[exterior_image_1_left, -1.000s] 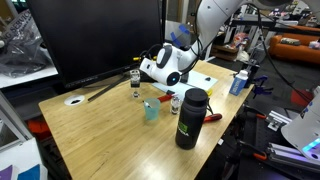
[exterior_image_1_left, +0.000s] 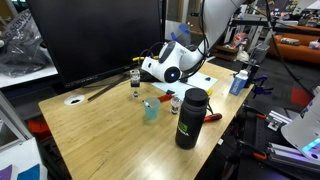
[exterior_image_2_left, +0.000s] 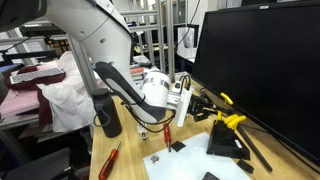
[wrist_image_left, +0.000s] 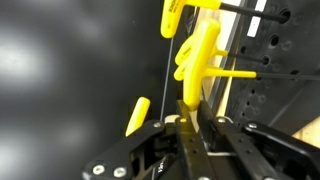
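Note:
Several yellow-handled hex keys stand in a black holder (exterior_image_2_left: 228, 146) close to the monitor. In the wrist view one yellow handle (wrist_image_left: 202, 62) runs down to my gripper, its lower end between the fingertips. The fingers look shut on that handle. Other yellow handles (wrist_image_left: 137, 116) lie close around it, with dark shafts reaching to the right. From the second exterior side, the gripper (exterior_image_2_left: 196, 96) is just beside the yellow handles (exterior_image_2_left: 233, 121); its contact there is too small to make out.
A large black monitor (exterior_image_2_left: 262, 70) rises right behind the holder. A black bottle (exterior_image_1_left: 191, 120), a teal cup (exterior_image_1_left: 152, 109) and a white bottle (exterior_image_1_left: 177, 103) stand nearer the front. Red-handled screwdrivers (exterior_image_2_left: 108, 164) and a white sheet (exterior_image_2_left: 190, 160) lie on the table. Its left part is clear.
The arm's upper links have shifted slightly up and to the right in exterior view 1. Around the gripper little differs, and the objects on the table stay put.

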